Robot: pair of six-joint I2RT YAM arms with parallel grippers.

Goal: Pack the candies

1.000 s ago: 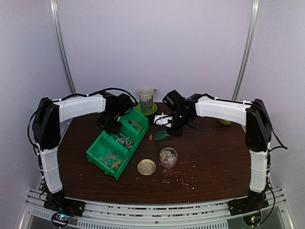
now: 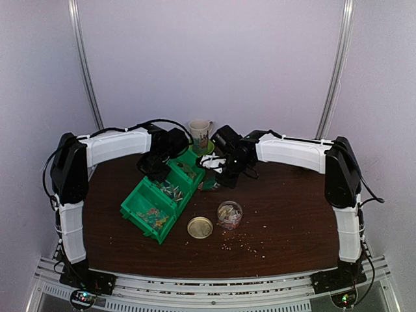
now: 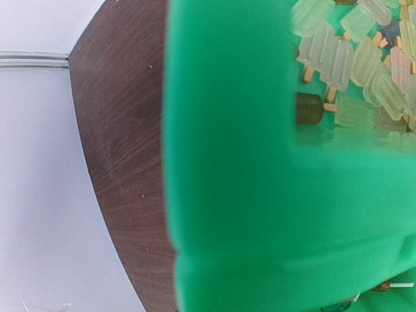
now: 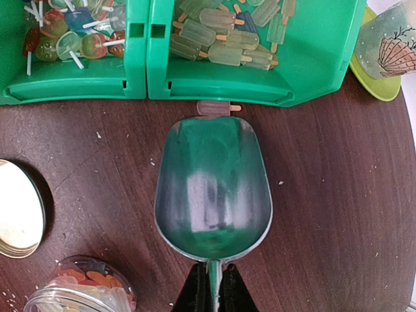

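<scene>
The green compartment box (image 2: pixel 170 218) stands slanted on the left half of the table. At its back-left side is my left gripper (image 2: pixel 160 174), shut on the box wall; its fingers are hidden. Box wall (image 3: pixel 227 130) fills much of the left wrist view. My right gripper is shut on the handle of a metal scoop (image 4: pixel 214 188), whose bowl looks empty with green reflections. Just past the scoop's front edge, a pink popsicle candy (image 4: pixel 214 108) lies on the table against the box's outer wall. Popsicle candies (image 4: pixel 224 39) and lollipops (image 4: pixel 75 42) fill neighbouring compartments.
An open clear jar (image 2: pixel 229 214) holding candies stands front centre, with its gold lid (image 2: pixel 199 227) to the left. Crumbs lie in front of the jar. Behind the box, a mug (image 2: pixel 199 132) sits on a lime saucer (image 4: pixel 377 81). The table's right side is clear except for a yellow-green object at the back.
My right gripper has carried the scoop left, up to the pink candy beside the box. The left arm and box have shifted slightly right.
</scene>
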